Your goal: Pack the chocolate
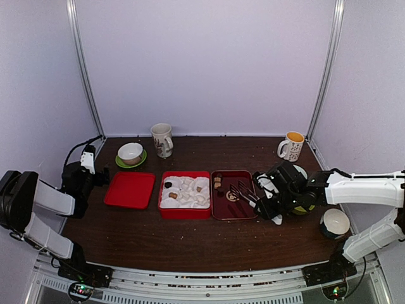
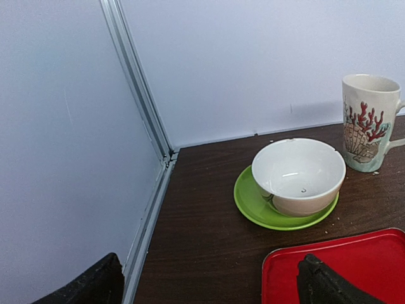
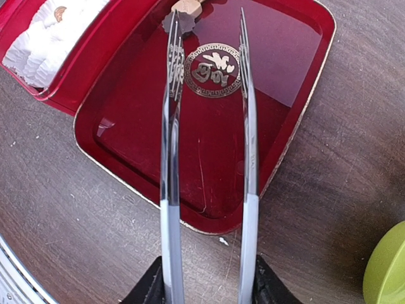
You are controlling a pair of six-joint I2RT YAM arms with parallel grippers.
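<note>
A red box [image 1: 185, 210] lined with white cups holds several chocolates. To its right a dark red tray [image 1: 233, 210] carries chocolate pieces [image 1: 218, 182] near its back left; in the right wrist view a light piece [image 3: 188, 7] shows at the tray's far end. My right gripper [image 1: 241, 192] hovers over that tray, long fork-like tips part open, nothing seen held between them [image 3: 209, 47]. My left gripper rests at the left, open and empty, near the flat red lid [image 1: 129, 189].
A bowl [image 1: 130, 152] on a green saucer and a tall mug [image 1: 162, 140] stand back left; another mug [image 1: 291, 145] stands back right. A small bowl [image 1: 334, 223] and a green dish [image 3: 386, 266] are at the right. The front of the table is clear.
</note>
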